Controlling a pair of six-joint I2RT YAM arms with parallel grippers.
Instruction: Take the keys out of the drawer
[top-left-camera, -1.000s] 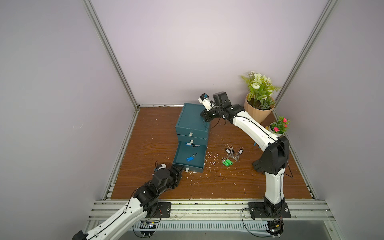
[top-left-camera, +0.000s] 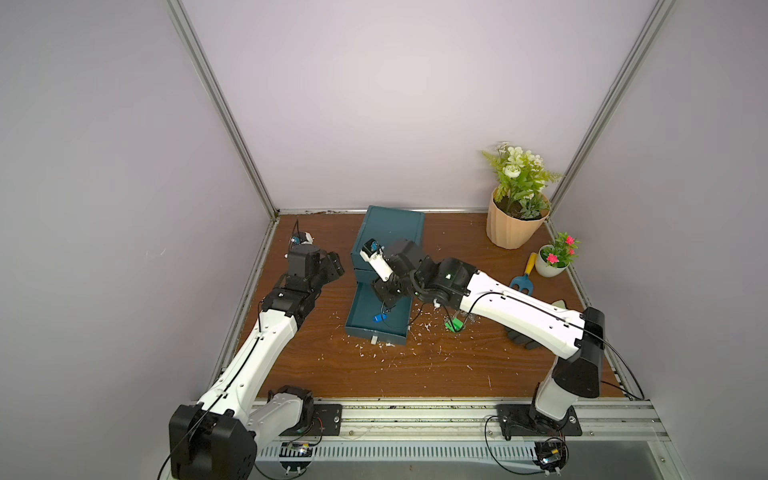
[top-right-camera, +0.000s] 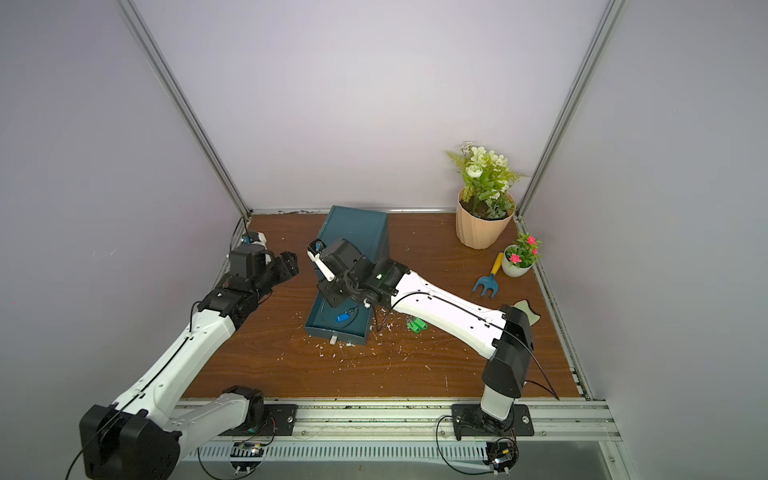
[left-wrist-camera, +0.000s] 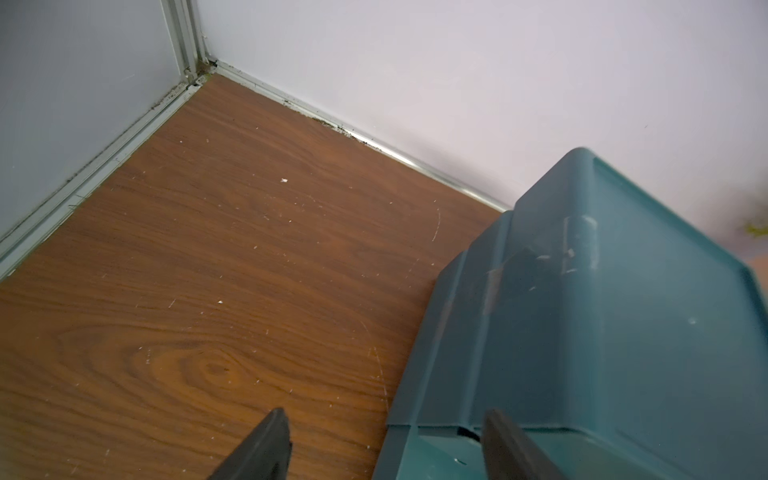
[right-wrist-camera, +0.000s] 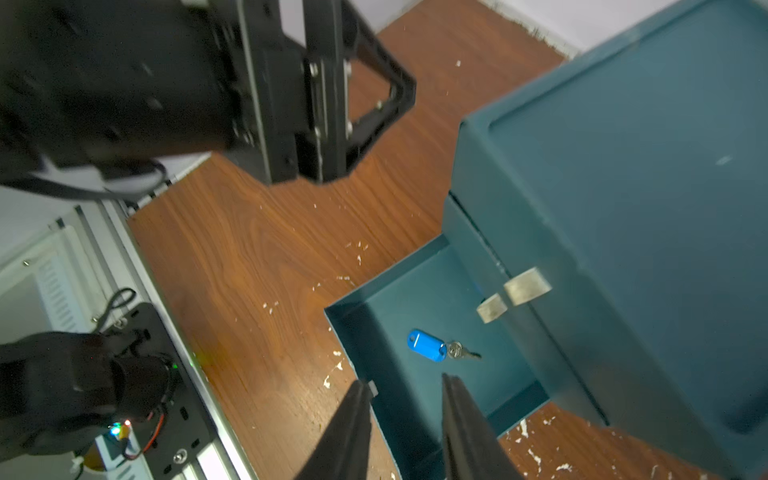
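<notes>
The lowest drawer of a teal cabinet is pulled out. A key with a blue tag lies on its floor; in the top left view the blue tag shows near the drawer's front. Over the drawer hangs my right gripper, fingers apart and empty, with the key beyond its fingertips in the right wrist view. My left gripper is open and empty, left of the cabinet; its fingers stand wide in the left wrist view. The right arm covers the drawer's back from above.
Green-tagged keys lie on the table right of the drawer, amid scattered white bits. A large potted plant, a small pot and a blue fork stand off to the right. Left of the cabinet the table is free.
My right gripper has come from above the cabinet forward over the drawer. My left gripper has moved from the drawer's front corner back along the left side.
</notes>
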